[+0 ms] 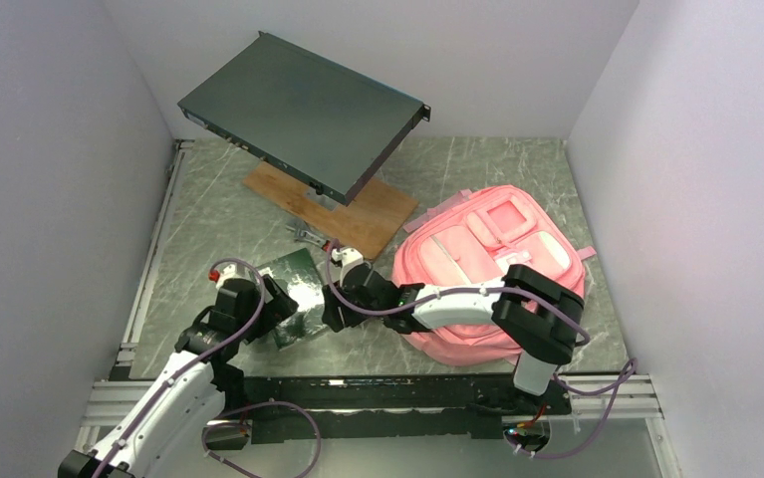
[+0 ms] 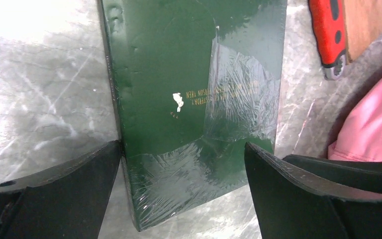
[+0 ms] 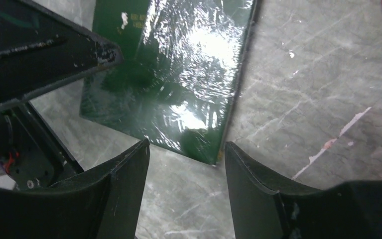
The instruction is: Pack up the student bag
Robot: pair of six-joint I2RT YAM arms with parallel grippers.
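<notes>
A dark green book (image 2: 179, 74) with small yellow lettering lies flat on the grey surface at centre left. My left gripper is open over it, its fingertips at opposite sides of the book. My right gripper hovers at the book's lower right end, part open with nothing between its fingers; a black finger of the left gripper reaches into the right wrist view. The pink backpack (image 1: 487, 229) lies on the right, partly behind my right arm.
A wooden board (image 1: 378, 219) lies beneath a large dark metal unit (image 1: 298, 110) at the back. A red-handled tool (image 2: 328, 35) lies between board and book. Bare surface shows at the far left and back right.
</notes>
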